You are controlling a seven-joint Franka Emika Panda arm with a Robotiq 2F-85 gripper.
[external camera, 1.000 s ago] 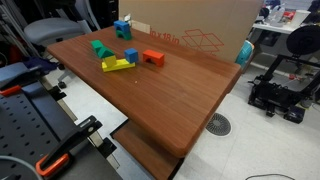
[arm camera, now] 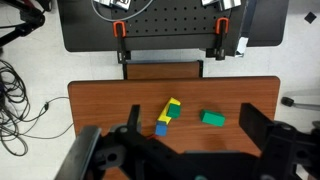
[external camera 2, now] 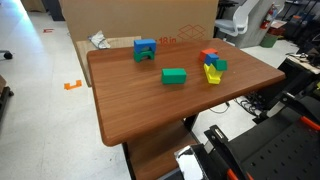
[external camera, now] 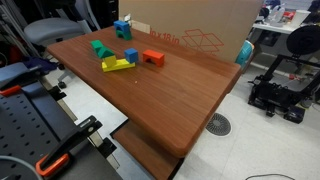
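In the wrist view, my gripper stands open high over the wooden table, its dark fingers wide apart with no object visible between them. Below lie a yellow block (arm camera: 168, 112) with a small green block (arm camera: 175, 111) against it, a blue block (arm camera: 161, 129), and a larger green block (arm camera: 213, 118) to the right. A red block (external camera: 153, 57) rests beside the blue one in exterior view 1. A bigger blue block (external camera 2: 145, 46) stands near the cardboard in exterior view 2. The gripper's body covers the lower part of the wrist view.
The wooden table (external camera: 185, 95) has a wide bare stretch at one end. A cardboard panel (external camera: 200, 25) rises along its far edge. On the opposite side, a black perforated surface (external camera: 35, 135) with red-and-black clamps (external camera: 68, 150) stands across a gap.
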